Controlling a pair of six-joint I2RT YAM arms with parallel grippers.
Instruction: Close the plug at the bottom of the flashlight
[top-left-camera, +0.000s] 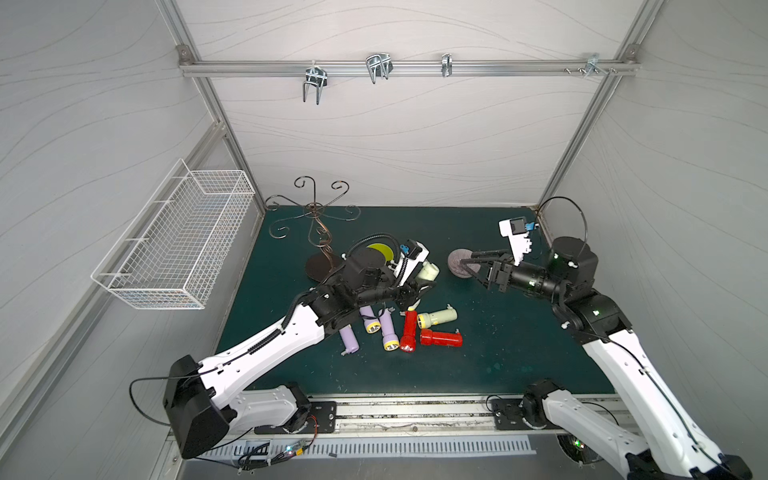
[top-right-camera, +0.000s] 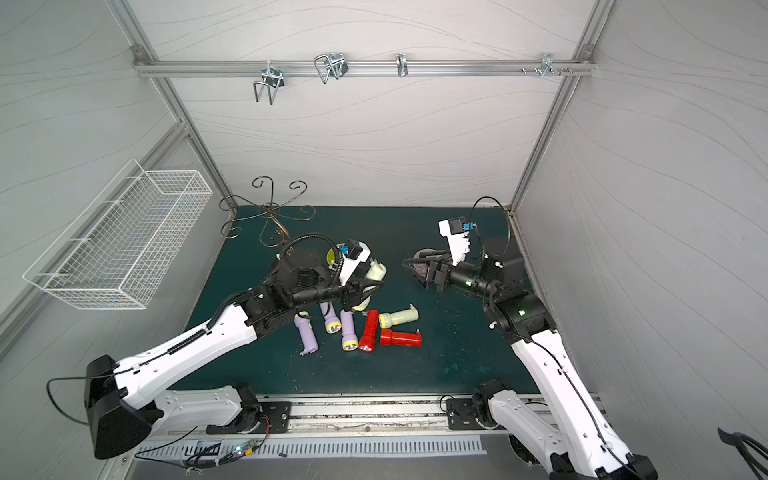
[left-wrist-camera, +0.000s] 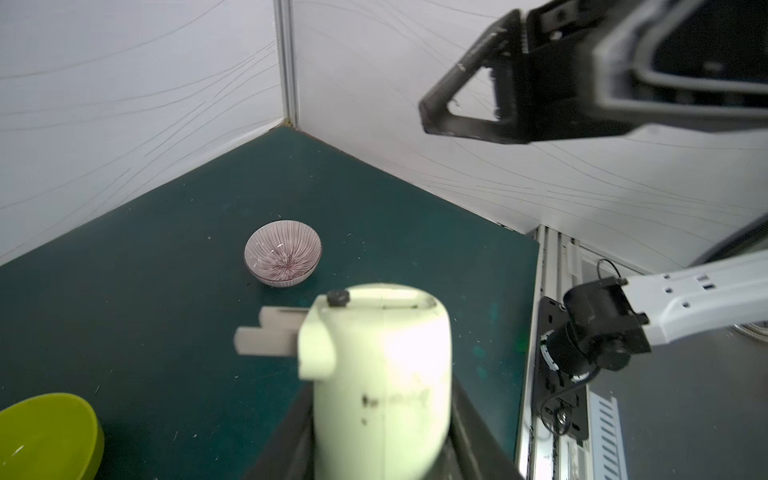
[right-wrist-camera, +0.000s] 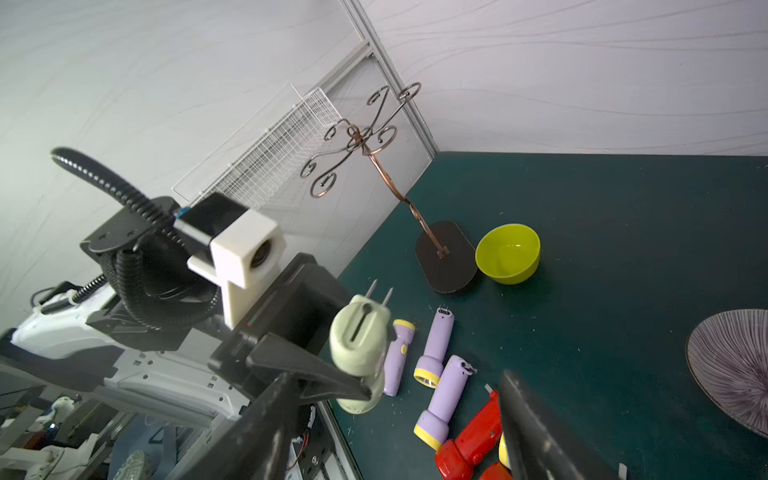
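The pale green flashlight (left-wrist-camera: 382, 360) is gripped upright-ish in the left wrist view, my left gripper (top-left-camera: 422, 281) shut on its body. Its plug's two metal prongs (left-wrist-camera: 272, 330) stick out sideways from the end, folded out. From the right wrist view, the prongs (right-wrist-camera: 381, 293) point up from the flashlight's end (right-wrist-camera: 360, 336), and a dark slot shows on that end. My right gripper is off to the right of the flashlight, its fingers (right-wrist-camera: 272, 424) spread with nothing between them.
Purple flashlights (right-wrist-camera: 436, 344), red ones (top-left-camera: 441, 338) and another pale green one (top-left-camera: 437, 317) lie below on the green table. A yellow-green bowl (right-wrist-camera: 509, 253), a striped bowl (left-wrist-camera: 283, 253) and a metal stand (right-wrist-camera: 448, 256) sit farther back. Table at right is clear.
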